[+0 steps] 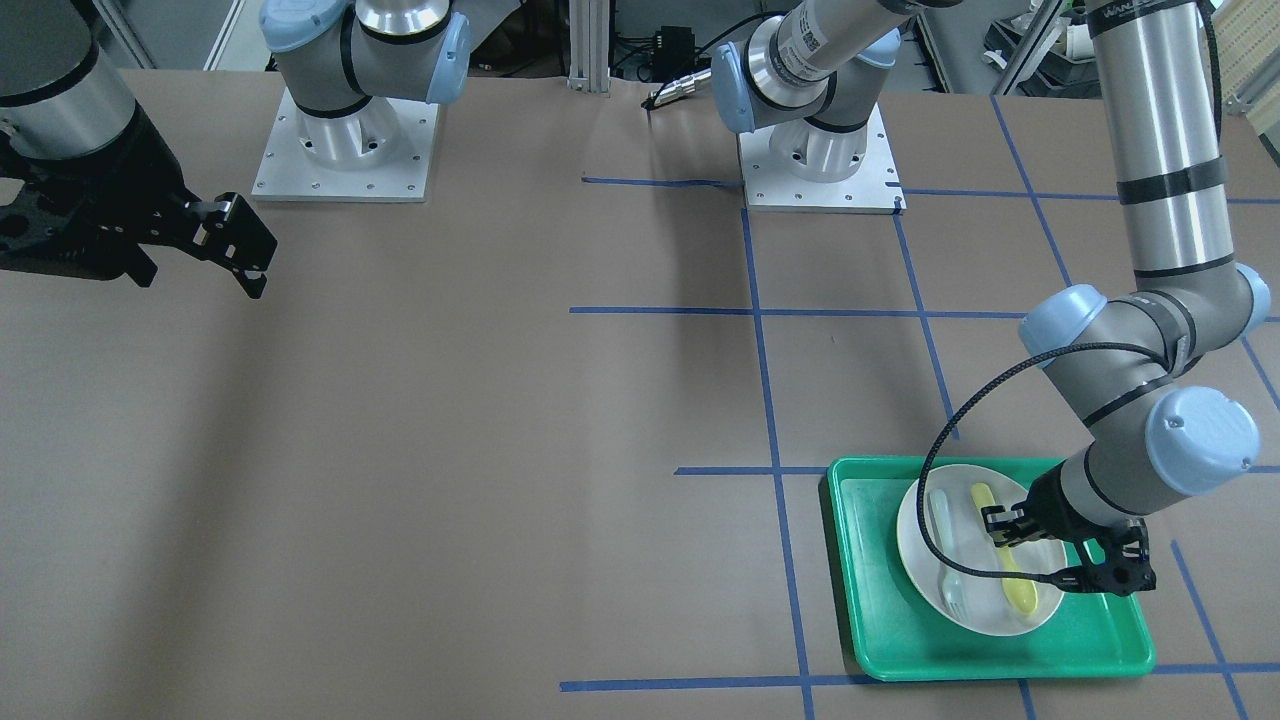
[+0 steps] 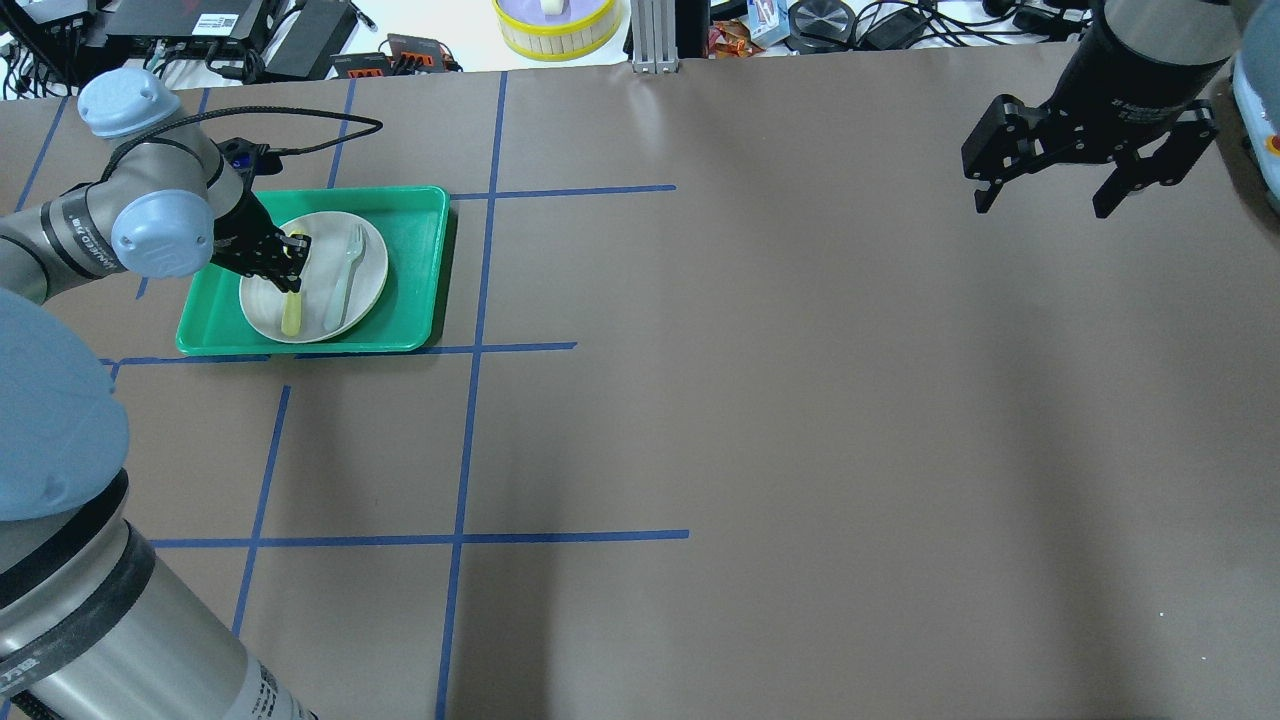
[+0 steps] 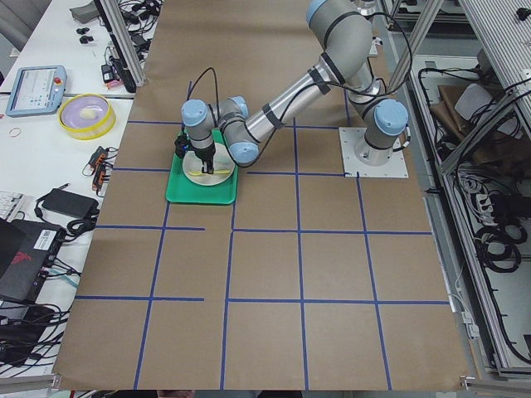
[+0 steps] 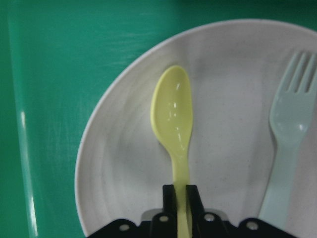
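Note:
A green tray point(image 1: 864, 624) holds a white plate point(image 4: 124, 163) with a yellow spoon point(image 4: 172, 111) and a pale mint fork point(image 4: 292, 114) on it. My gripper is down over the plate; in the left wrist view its two black fingertips sit on either side of the spoon's handle, closed around it. The spoon's bowl lies toward the plate's edge, and the fork lies beside it. In the front view the gripper body and its looped cable cover part of the plate.
A second black gripper point(image 2: 1080, 156) hangs at the top right of the top view, apart from the tray. Both arms stand on white base plates point(image 1: 342, 180) at the back. The taped table point(image 2: 780, 456) is clear elsewhere. A yellow container point(image 3: 87, 120) sits on the side desk.

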